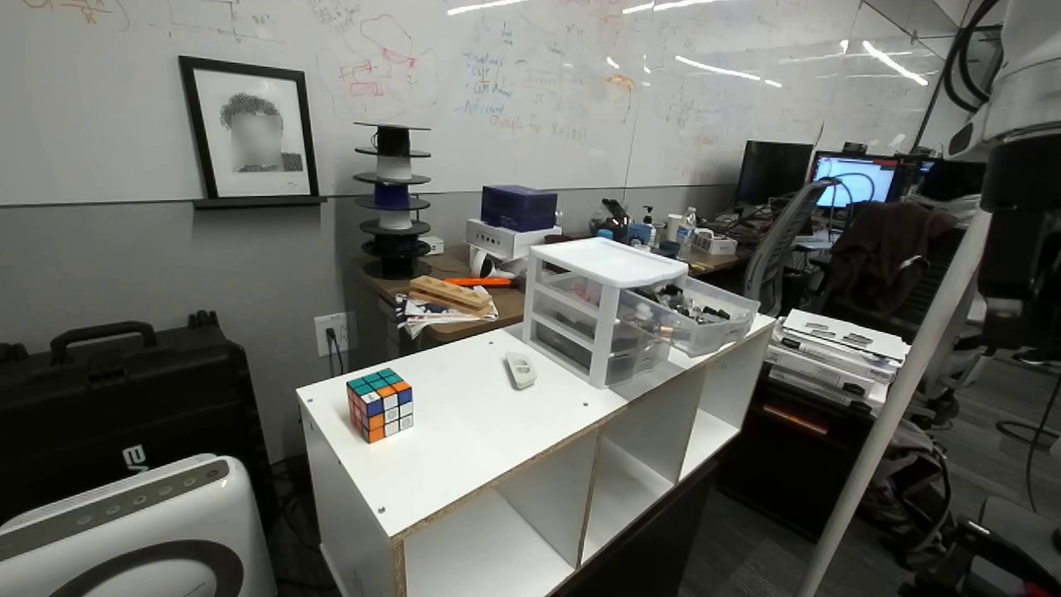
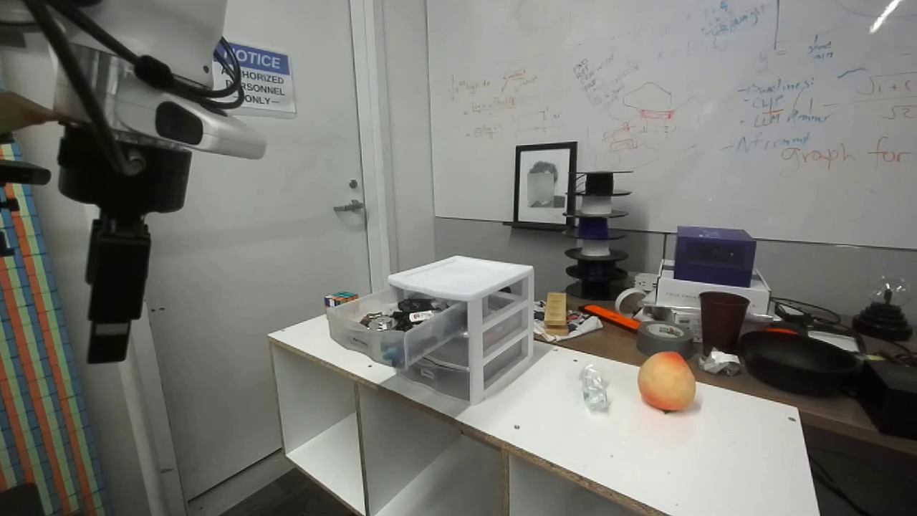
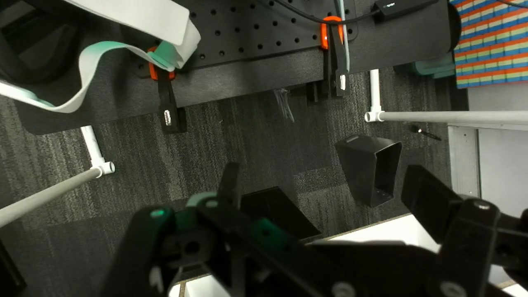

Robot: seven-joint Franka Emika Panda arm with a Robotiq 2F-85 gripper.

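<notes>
My gripper is open in the wrist view, its dark fingers (image 3: 419,190) wide apart over the floor with nothing between them. In exterior view 2 the gripper (image 2: 109,344) hangs pointing down, well away from the white shelf's top (image 2: 550,447). A Rubik's cube (image 1: 380,405) and a small white remote-like object (image 1: 520,370) lie on the shelf. Beside them stands a white drawer unit (image 1: 599,325), its top clear drawer (image 1: 708,337) pulled out and filled with small dark items. On its other side are a peach (image 2: 667,381) and a crumpled clear wrapper (image 2: 594,388).
Behind the shelf, a brown desk holds a stack of spools (image 1: 394,204), a purple box (image 1: 518,208) and a black pan (image 2: 799,357). A black bin (image 3: 368,168) and pipe legs stand on the carpet. Bare shelf surface surrounds the cube and the peach.
</notes>
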